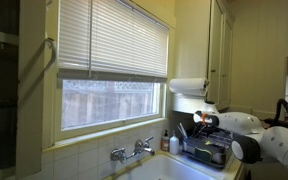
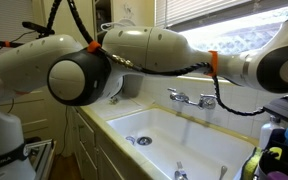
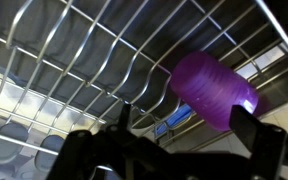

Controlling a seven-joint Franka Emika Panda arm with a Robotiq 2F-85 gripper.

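Observation:
A purple cup (image 3: 214,90) lies tilted among the metal wires of a dish rack (image 3: 89,75) in the wrist view. My gripper stands open above the rack, its two dark fingers well apart. The right finger (image 3: 246,128) overlaps the cup's lower right edge in this view; whether they touch cannot be told. Wires and a dark surface show between the fingers, with nothing held. In exterior view 1 the arm (image 1: 236,122) reaches over the dark rack (image 1: 206,148) at the counter's right end, where the fingers are too small to make out.
The white sink (image 2: 174,140) with its wall faucet (image 2: 192,99) lies beside the rack. Bottles (image 1: 174,144) stand at the rack's left, and a paper towel roll (image 1: 188,86) hangs above. Several round, greyish shapes (image 3: 4,148) show at the wrist view's lower left.

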